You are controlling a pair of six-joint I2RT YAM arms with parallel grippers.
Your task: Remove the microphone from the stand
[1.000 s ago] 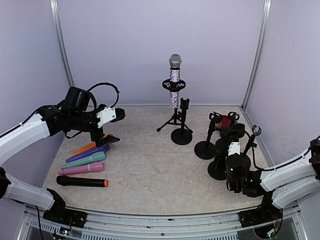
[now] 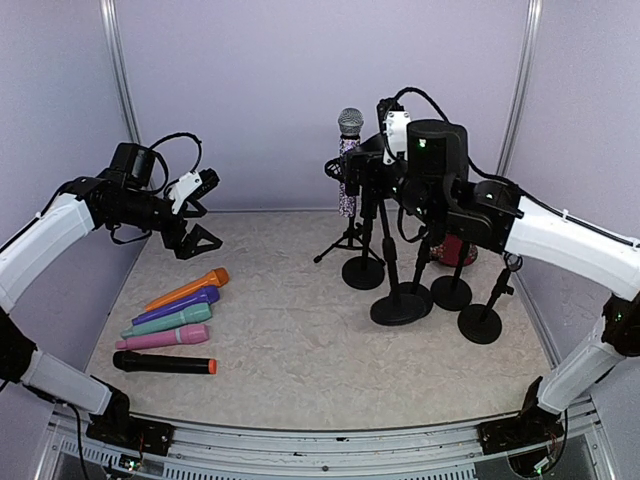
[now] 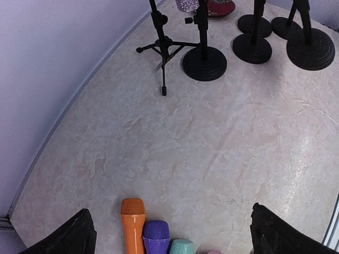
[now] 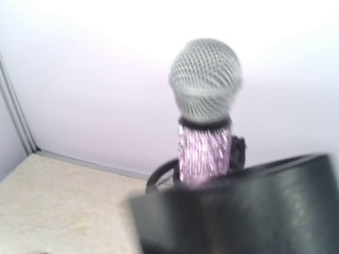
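Note:
The microphone [image 2: 350, 122], silver-headed with a glittery pink body, stands upright in a tripod stand [image 2: 345, 238] at the back. It also shows in the right wrist view [image 4: 205, 84], behind a large blurred black part. My right gripper [image 2: 362, 168] is open in front of and right of its body, hiding some of the holder ring. A black round-based stand [image 2: 397, 310] has its pole running up under that gripper; contact between them cannot be told. Over the left side, my left gripper [image 2: 205, 213] hangs open, its fingers [image 3: 74, 233] wide apart and empty.
Several coloured microphones, orange [image 2: 187, 288] to black [image 2: 165, 362], lie at the left. A black stand [image 2: 363, 273] is just right of the tripod, with others farther right. The table's middle and front [image 2: 290, 350] are clear.
My right arm has swung up and left from the right-hand stands to the upright microphone. One stand base there now appears farther left. The left gripper has drawn back left and slightly up.

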